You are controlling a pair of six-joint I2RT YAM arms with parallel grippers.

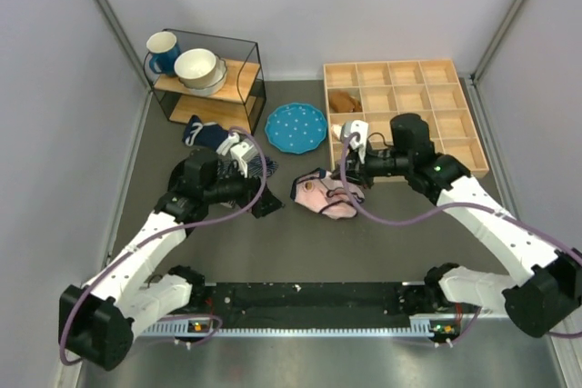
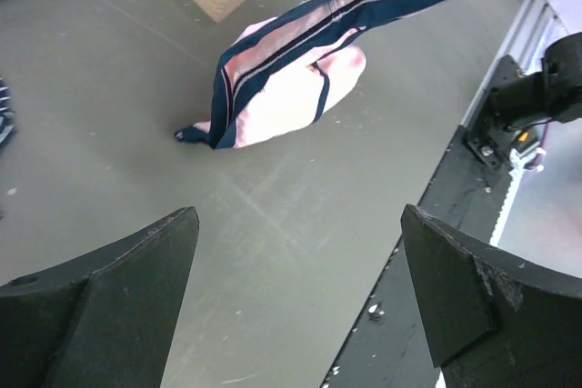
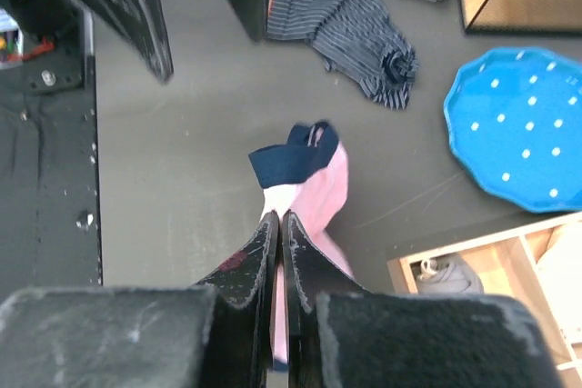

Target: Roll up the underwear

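The pink underwear [image 1: 326, 196] with navy bands hangs from my right gripper, which is shut on its fabric. In the left wrist view, the cloth [image 2: 296, 97] is drawn up toward the top right, while its lower end hangs close to or on the table. Left of the underwear, my left gripper is open, with only bare table between its fingers. The place where the right fingers pinch the cloth is partly hidden in the top view by the arm.
A wooden compartment box [image 1: 414, 88] stands behind the right arm. Further left lie a blue dotted plate [image 1: 296, 127], striped dark cloth [image 3: 350, 24] and a navy garment [image 1: 207, 134]. A shelf [image 1: 238, 76] with dishes is at the back left. The table's front middle is clear.
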